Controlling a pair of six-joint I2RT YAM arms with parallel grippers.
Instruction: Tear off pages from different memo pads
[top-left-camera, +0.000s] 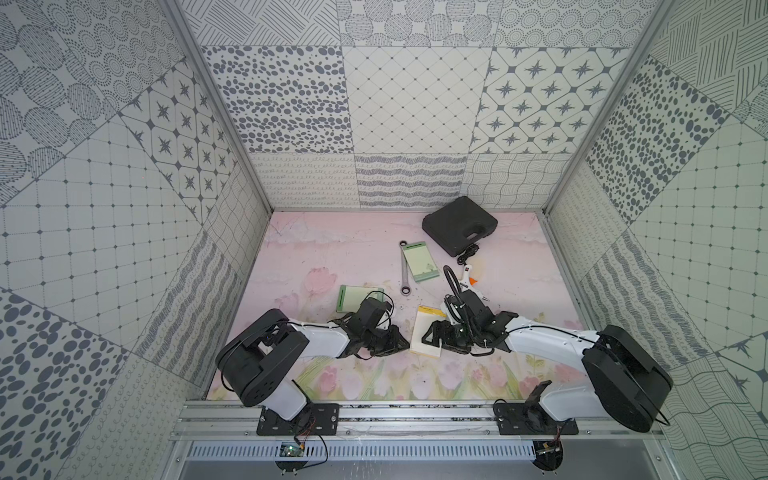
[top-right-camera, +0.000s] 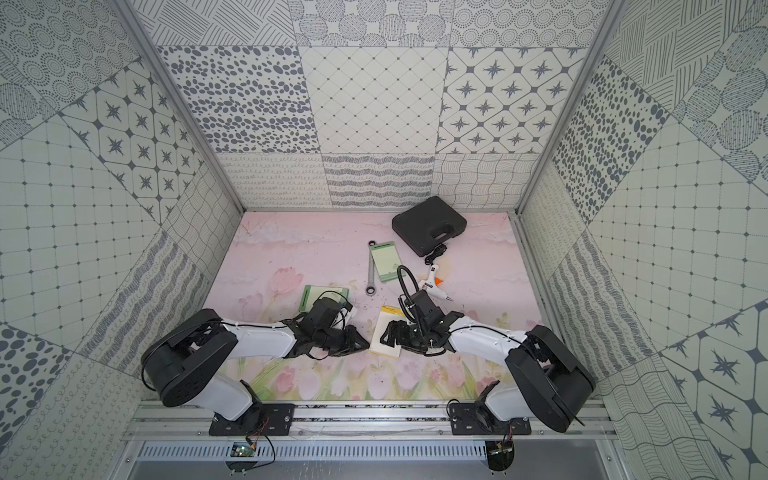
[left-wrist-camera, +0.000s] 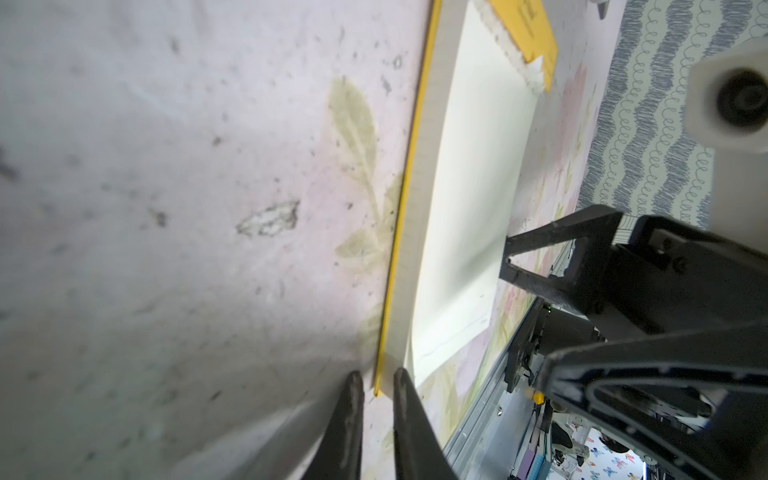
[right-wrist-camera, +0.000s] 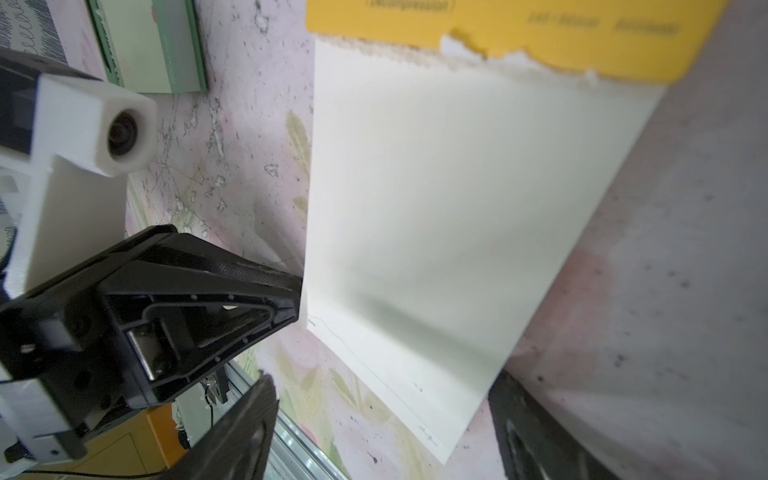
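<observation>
A yellow memo pad, torn strip at its top binding, lies at front centre between my grippers, filling much of the right wrist view (right-wrist-camera: 472, 200). My left gripper is low at the pad's lower left corner, where the paper's edge bends slightly up; its fingertips are a little apart. My right gripper has its fingertips apart at the pad's lower part, one against the right edge. Two green memo pads lie farther off, one left (top-left-camera: 352, 297), one at centre back (top-left-camera: 420, 261).
A wrench (top-left-camera: 405, 268), black case (top-left-camera: 456, 224), cable (top-left-camera: 468, 254) and white glue gun (top-right-camera: 433, 284) lie behind the right gripper. The back left of the table is clear.
</observation>
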